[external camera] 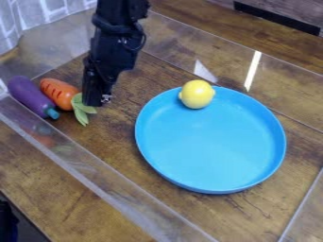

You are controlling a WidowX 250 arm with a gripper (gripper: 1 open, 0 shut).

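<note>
The black gripper (98, 87) hangs just right of and above an orange carrot toy (59, 94) with pale green leaves, at the left of the camera view. Whether its fingers are open or shut on anything is hard to make out. A purple eggplant toy (30, 97) lies left of the carrot. A blue plate (210, 144) occupies the right middle, with a yellow round toy (195, 94) at its upper rim.
Clear plastic walls run round the wooden tabletop (120, 189), along the left and the right. Bare wood lies in front of the carrot and behind the plate.
</note>
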